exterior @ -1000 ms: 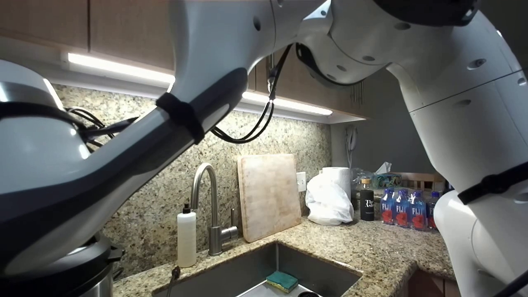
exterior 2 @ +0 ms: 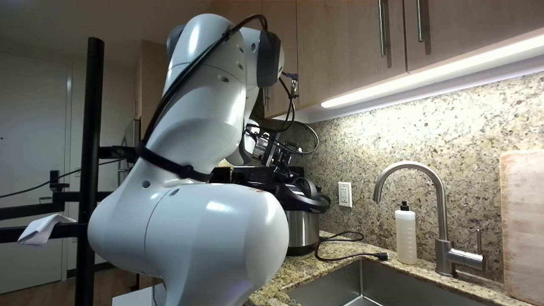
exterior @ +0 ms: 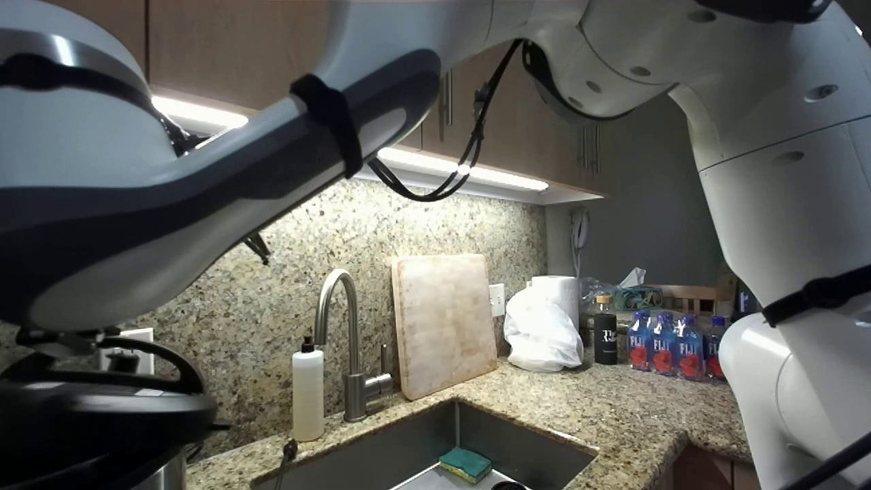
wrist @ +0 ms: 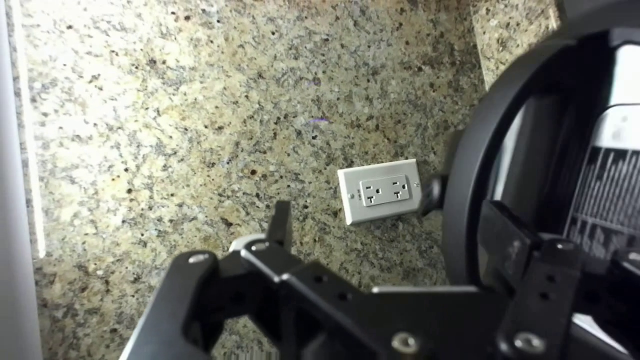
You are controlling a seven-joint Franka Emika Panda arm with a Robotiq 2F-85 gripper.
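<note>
A cooker's black lid (exterior 2: 301,203) with a raised, curved handle (wrist: 463,198) is in view; the handle fills the right side of the wrist view. My gripper stands open in front of it. One finger (wrist: 282,225) is well left of the handle, over the backsplash. The other finger (wrist: 507,237) overlaps the opening inside the handle's curve, so the handle's near side appears in the gap, closer to that right finger. Contact cannot be told. The cooker's steel body (exterior 2: 304,229) stands below the lid; whether the lid is fully seated is unclear.
Behind the handle is a wall outlet (wrist: 384,192) on the granite backsplash (wrist: 180,120). A cord (exterior 2: 347,255) lies on the counter. The soap bottle (exterior: 307,392), faucet (exterior: 355,343) and sink (exterior: 531,437) are to the right. Cabinets (exterior 2: 347,51) hang overhead.
The forearm has swung up and to the right in exterior view 1. The wrist has risen, and the lid's curved handle, hidden before behind the arm, now shows.
</note>
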